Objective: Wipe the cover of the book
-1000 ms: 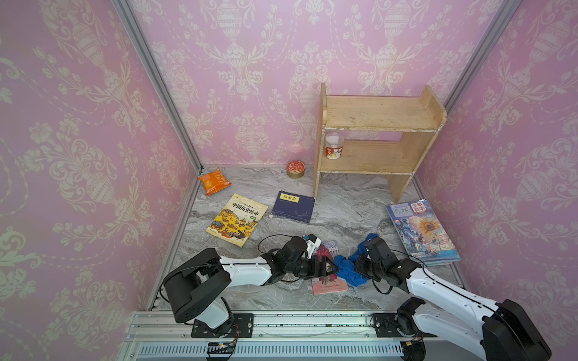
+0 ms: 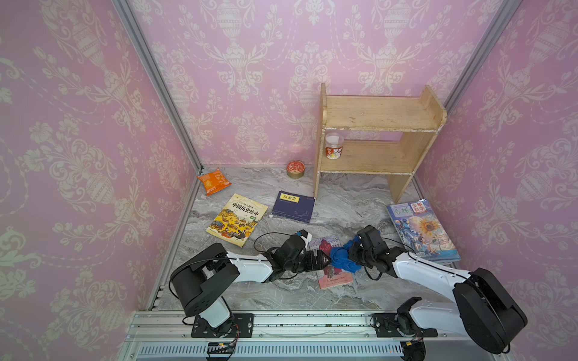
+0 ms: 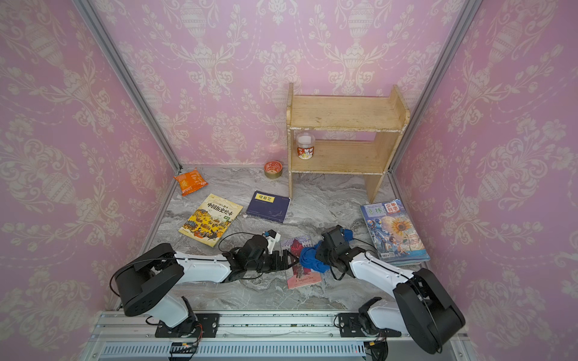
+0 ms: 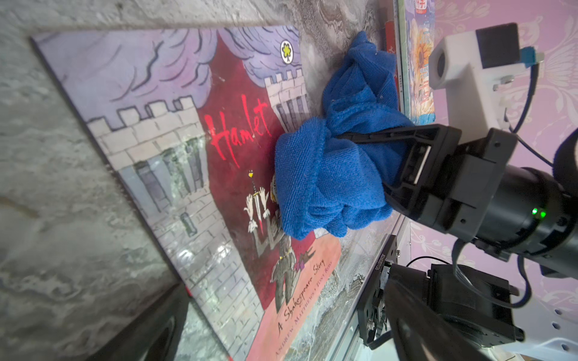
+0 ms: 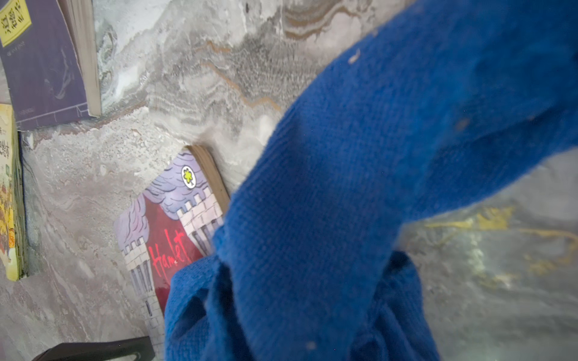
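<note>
The Hamlet book (image 4: 240, 138) lies flat on the grey marbled table, its cover up, between my two arms. A bunched blue cloth (image 4: 337, 174) covers the middle of its right side, one tail trailing off past the right edge. My right gripper (image 2: 355, 251) is shut on the cloth; in the right wrist view the blue cloth (image 5: 313, 216) hides its fingers. My left gripper (image 2: 322, 260) hangs over the left part of the book, open, with nothing between its fingers. Its blurred fingertips frame the lower edge of the left wrist view.
A yellow book (image 2: 237, 219) and a dark blue book (image 2: 293, 206) lie behind to the left. Stacked magazines (image 2: 424, 231) lie at the right. Behind stand a wooden shelf (image 2: 379, 150) holding a jar (image 2: 333, 147), a tin (image 2: 295, 169) and an orange packet (image 2: 214, 181).
My right gripper has moved left with the cloth, further over the cover. The book has shifted slightly toward the back. My left gripper moved slightly left.
</note>
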